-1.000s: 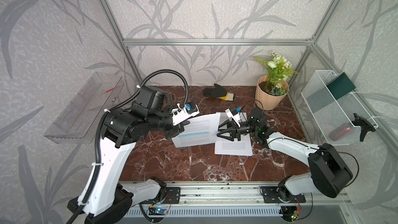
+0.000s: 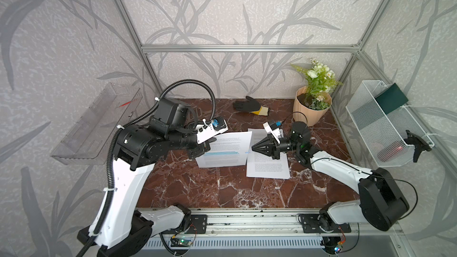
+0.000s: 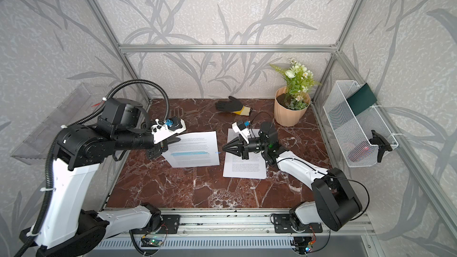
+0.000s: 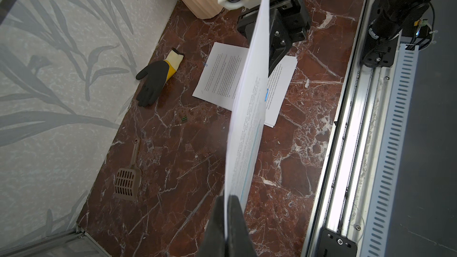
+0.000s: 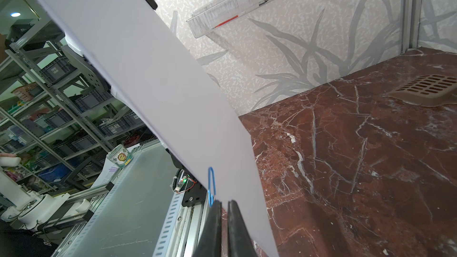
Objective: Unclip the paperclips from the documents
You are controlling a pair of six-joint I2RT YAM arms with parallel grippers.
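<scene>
A white sheaf of printed paper (image 2: pixel 223 150) with a blue highlighted band hangs upright, its left edge pinched in my left gripper. In the left wrist view the paper runs edge-on between those fingers. A blue paperclip (image 5: pixel 211 188) shows near the paper's right edge. Close beside the clip is my right gripper, a narrow gap between its fingertips; the clip appears just left of one finger, and I see nothing clearly between them. In the top right view the right gripper (image 3: pixel 224 147) stands just off the paper's edge.
More printed sheets (image 2: pixel 269 169) lie flat under the right gripper. Behind are a glove (image 2: pixel 245 106), a plant pot (image 2: pixel 311 109) and a slotted scoop (image 4: pixel 127 183). A clear bin (image 2: pixel 76 150) and white mesh basket (image 2: pixel 380 138) flank the table, whose front is clear.
The right gripper stood open a second ago. Its fingers have closed and it has shifted slightly right. The held paper has tilted a little; the left arm has barely moved.
</scene>
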